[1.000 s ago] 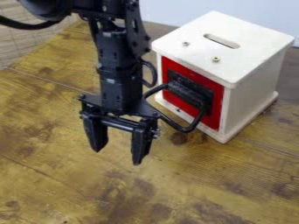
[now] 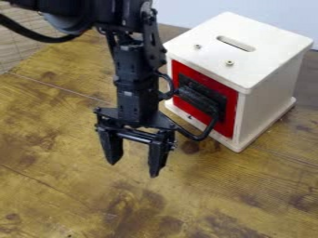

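My black gripper [image 2: 134,156] hangs over the wooden floor [image 2: 74,204], left and in front of a white wooden box [image 2: 263,102]. It stands open, its two dark fingers apart with nothing between them. The box has a slot on top and a red front panel [image 2: 224,130] with a black fitting and a black loop handle.
A mesh surface [image 2: 18,45] shows at the top left and a pale wall behind the box. The wooden floor in front of and left of my gripper is clear.
My gripper has shifted slightly right, and its fingers look about as far apart as a second ago. The box has not moved.
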